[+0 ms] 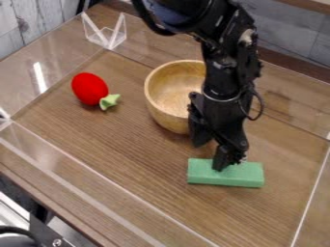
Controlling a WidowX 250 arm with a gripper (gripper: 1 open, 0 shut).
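Note:
The black gripper [213, 145] is lowered over the table, its lower tip hanging just above or at the upper edge of a green rectangular block [226, 176]. A tan bowl [168, 96] sits behind the gripper's left side, partly hidden by it. Whether the fingers are open or shut is unclear in the dark shape.
A red strawberry-like object with a green top [91, 89] lies at the left. The wooden table [91, 164] is bare at the lower left and along the right side. A white rail and wall are at the top left.

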